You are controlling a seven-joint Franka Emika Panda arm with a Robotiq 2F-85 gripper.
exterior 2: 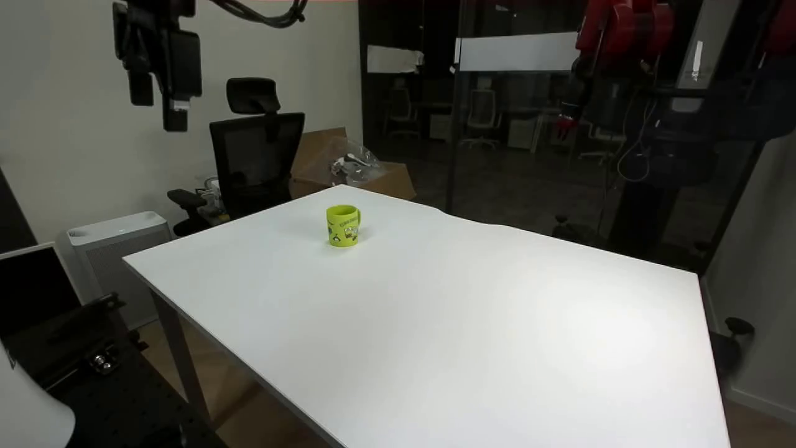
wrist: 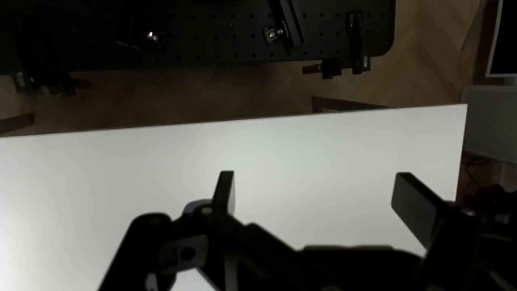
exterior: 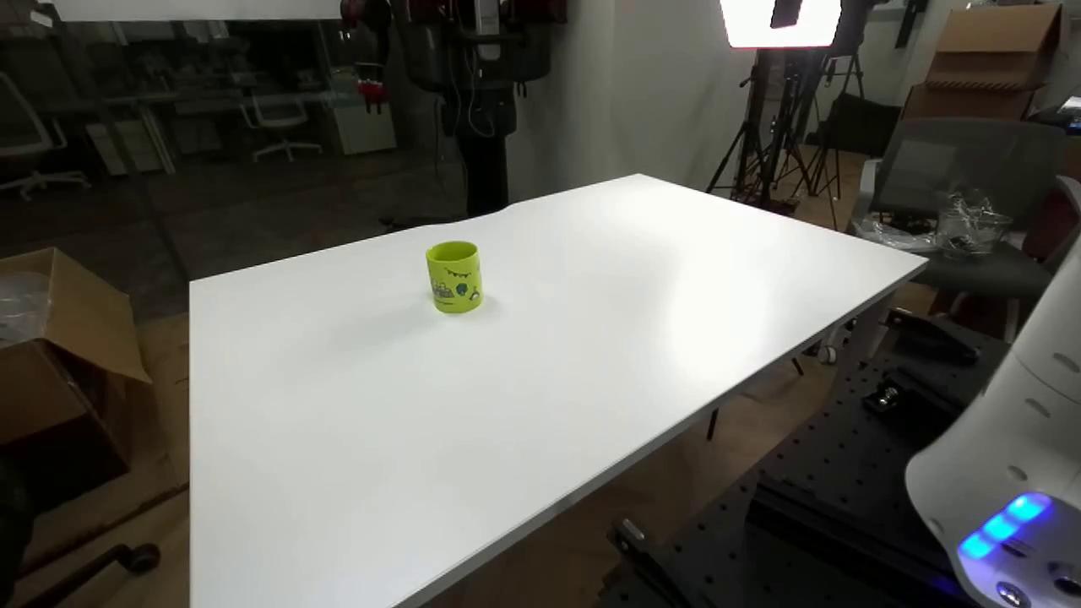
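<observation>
A yellow-green mug [exterior: 453, 278] with small printed figures stands upright on the white table [exterior: 567, 405]. In the second exterior view the mug [exterior 2: 343, 226] is toward the far left part of the table, its handle on the right side. My gripper shows in the wrist view with its two fingers wide apart and only bare tabletop beneath. At the upper left of the second exterior view the gripper [exterior 2: 153, 112] hangs high above the table, well away from the mug. The mug does not appear in the wrist view.
Apart from the mug, the tabletop is clear. A black perforated base plate [wrist: 208, 36] lies beyond the table's near edge, across a gap. An open cardboard box [exterior: 76, 324] and an office chair [exterior 2: 257, 157] stand off the table.
</observation>
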